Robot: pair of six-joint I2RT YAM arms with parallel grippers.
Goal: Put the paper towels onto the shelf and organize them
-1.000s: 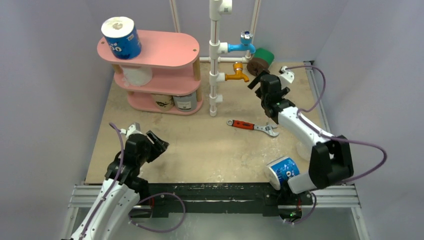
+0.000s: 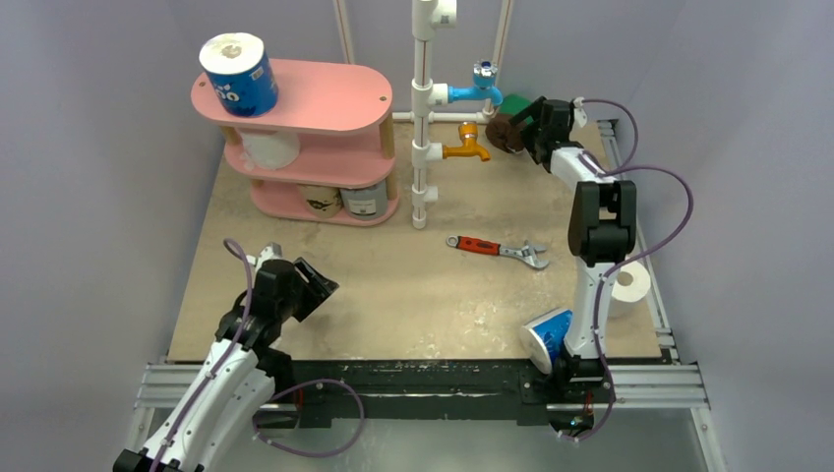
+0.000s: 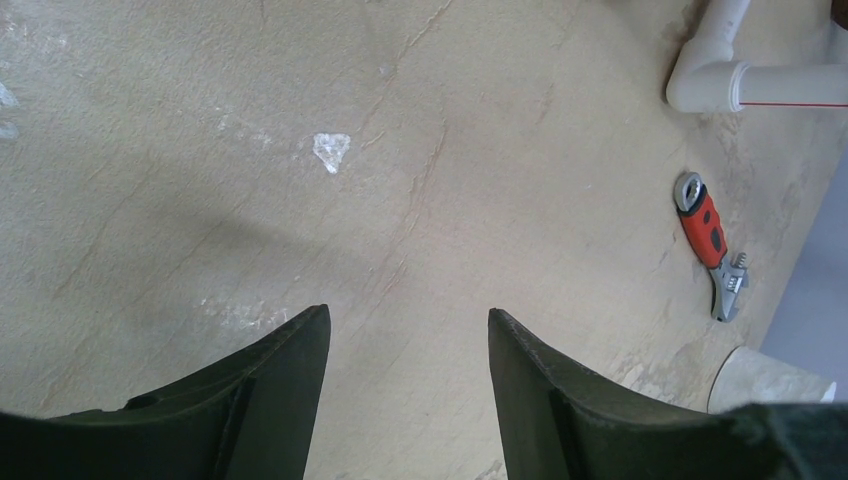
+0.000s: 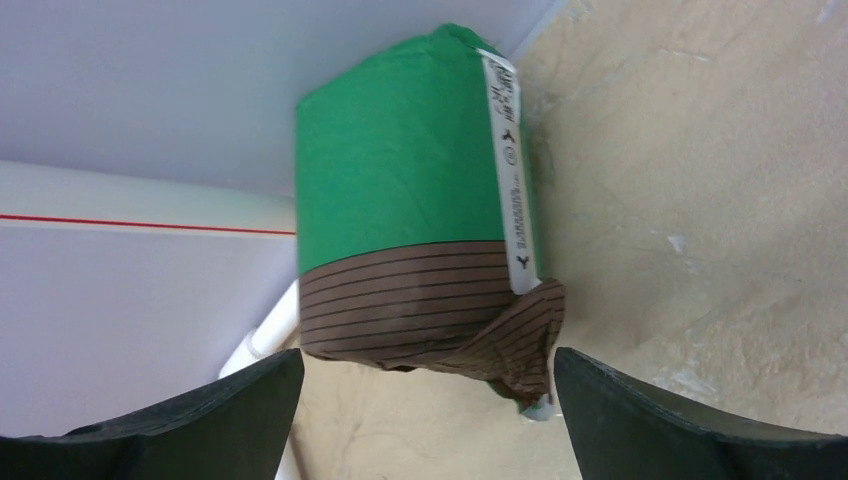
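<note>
The pink shelf [image 2: 325, 98] at back left holds a blue-wrapped roll [image 2: 236, 84] on top, a white one in the middle and two below. A green-and-brown wrapped roll [image 4: 410, 170] lies at the back right, between the fingertips of my open right gripper or just beyond. My open left gripper is over bare table at front left, nothing between its fingers. A blue-wrapped roll [image 2: 551, 327] lies on its side at front right; a white roll [image 2: 629, 279] is at the right edge.
A white pipe stand [image 2: 421, 197] with blue and orange taps stands right of the shelf. An adjustable wrench [image 2: 482, 246] lies mid-right. The front middle of the table is clear.
My right arm has swung back and right toward the green-and-brown roll at the rear. My left gripper has shifted very slightly.
</note>
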